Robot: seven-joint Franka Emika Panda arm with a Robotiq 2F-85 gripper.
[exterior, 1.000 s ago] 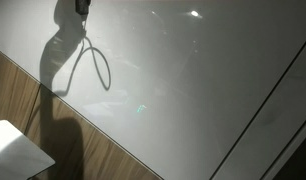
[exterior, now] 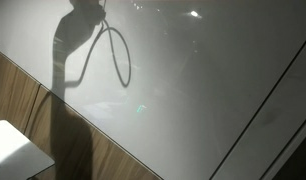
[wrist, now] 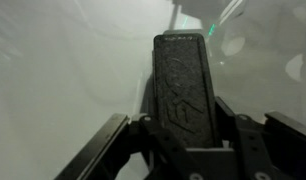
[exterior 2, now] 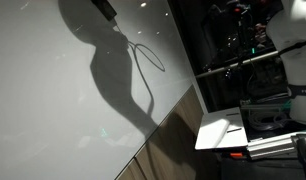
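Observation:
In the wrist view a dark rectangular block [wrist: 183, 88], perhaps an eraser, points away from me toward a pale glossy board [wrist: 73, 75]. My gripper is shut on its near part, with black fingers [wrist: 236, 118] on either side. In exterior view 2 a small dark shape [exterior 2: 104, 9], likely the block or the gripper's tip, shows at the top over the white board [exterior 2: 38, 100]. Only the arm's shadow with a cable loop shows on the board [exterior: 183, 100] in exterior view 1. Whether the block touches the board I cannot tell.
A wood-grain strip [exterior: 98, 145] runs along the board's edge. Beyond it lies a white flat panel [exterior: 15, 155]. Dark equipment and cables [exterior 2: 238, 40] crowd the right side of exterior view 2, beside a white machine body [exterior 2: 293, 60]. Most of the board is bare.
In exterior view 1 the dark shape at the top has gone out of frame. The shadow and its cable loop have shifted to the right and slightly upward.

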